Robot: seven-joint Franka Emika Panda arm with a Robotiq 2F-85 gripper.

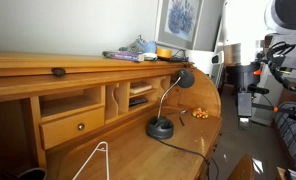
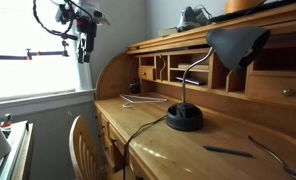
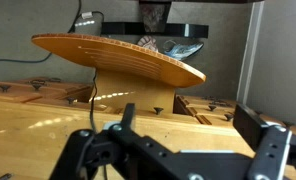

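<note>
My gripper (image 1: 245, 115) hangs in the air at the right of exterior view 1, above and off the front edge of the wooden desk (image 2: 173, 150). Exterior view 2 puts the gripper (image 2: 85, 55) high at the upper left, clear of everything. In the wrist view the gripper stands open, its dark fingers (image 3: 263, 135) wide apart and nothing held between them. Below them lie the desk's edge and a curved wooden chair back (image 3: 118, 52).
A black desk lamp (image 1: 160, 127) stands on the desktop, its cord trailing over the front. A white hanger (image 2: 143, 98) lies on the wood, and a dark pen-like thing (image 2: 226, 152) rests nearer. Small drawers (image 1: 73, 126) and cubbies line the back. Desktop with a few things lying on it surrounds the lamp.
</note>
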